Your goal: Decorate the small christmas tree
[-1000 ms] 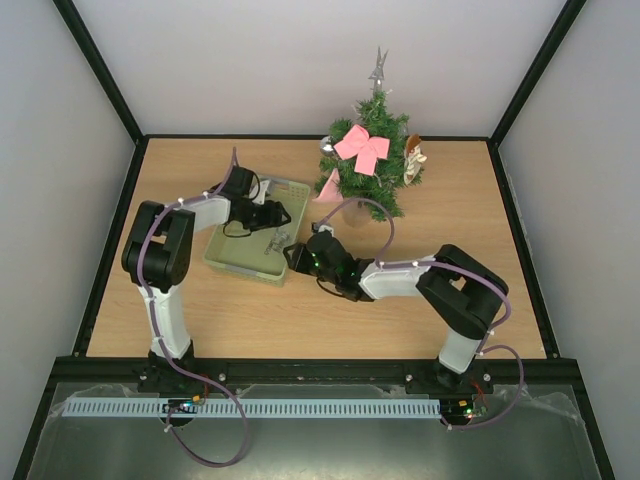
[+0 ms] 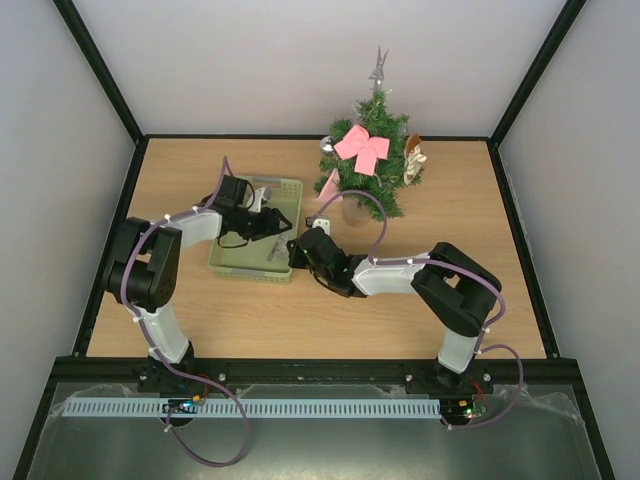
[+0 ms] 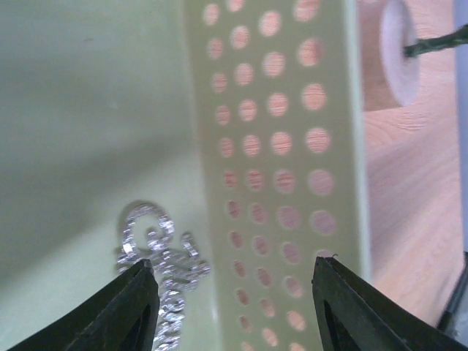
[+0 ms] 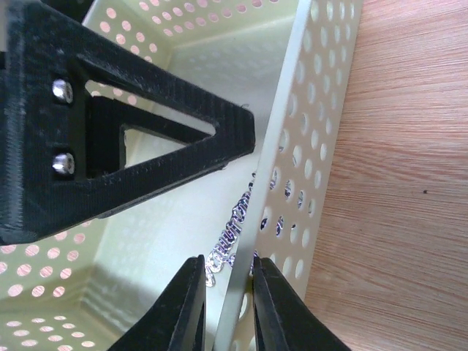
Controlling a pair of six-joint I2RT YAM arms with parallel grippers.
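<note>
A pale green perforated basket (image 2: 237,258) holds a silver glittery ornament (image 3: 168,278), seen lying on its floor near the right wall. My left gripper is open over that ornament, inside the basket, with nothing held. My right gripper is at the basket's right rim, one finger either side of the wall; whether it grips the rim is unclear. The small Christmas tree (image 2: 365,180) stands at the back right with a silver star (image 2: 378,70), pink bows (image 2: 362,150) and other ornaments.
Bare wooden table (image 2: 480,210) lies right of the tree and in front of the basket. The left gripper's body shows close to my right fingertips in the right wrist view.
The left arm has shifted toward the front left. The right gripper has moved slightly toward the back at the basket rim, and the basket has turned slightly.
</note>
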